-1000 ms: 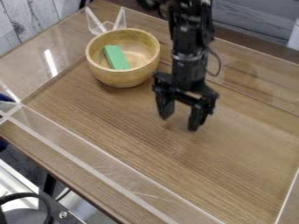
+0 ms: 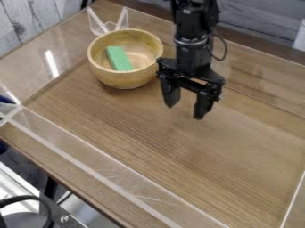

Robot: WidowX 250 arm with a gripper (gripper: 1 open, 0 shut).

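Note:
My black gripper [image 2: 188, 96] hangs from the top centre over the wooden table, low and open, with its two fingers apart and nothing clearly between them. It is just right of a tan bowl [image 2: 150, 47], which holds a green block [image 2: 118, 57].
A white object [image 2: 107, 20] with pointed tips stands behind the bowl. A dark coiled item [image 2: 24, 216] lies at the lower left corner. The front and right of the wooden table [image 2: 179, 169] are clear.
The gripper has moved up and back since about a second ago. The bowl and green block look unmoved.

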